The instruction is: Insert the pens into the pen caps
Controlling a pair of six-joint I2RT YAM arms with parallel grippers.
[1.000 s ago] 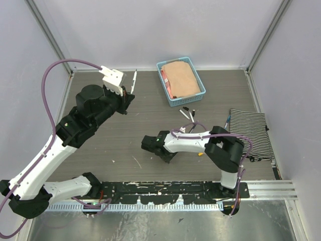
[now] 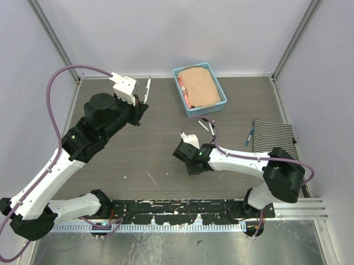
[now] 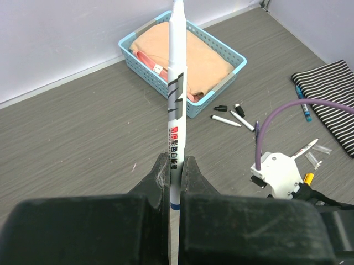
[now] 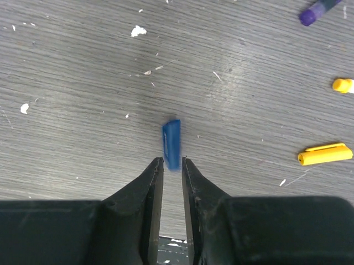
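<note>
My left gripper is shut on a white marker [image 3: 176,121] held upright, high at the left in the top view. My right gripper hangs low over the table, its fingertips close together at a small blue pen cap [image 4: 172,138]; whether they touch it is unclear. A purple pen [image 4: 321,10] and yellow cap [image 4: 324,154] lie to its right. White markers [image 3: 225,121], black caps [image 3: 220,108] and a white pen [image 3: 303,148] lie on the table [image 3: 83,143].
A blue basket [image 2: 206,111] with folded cloth stands at the back. A striped pouch [image 2: 272,136] and a blue pen [image 2: 249,136] are at the right. The table's left half is clear below my raised left arm.
My right arm has turned about its wrist and shifted to the right. The left arm with its marker looks unchanged.
</note>
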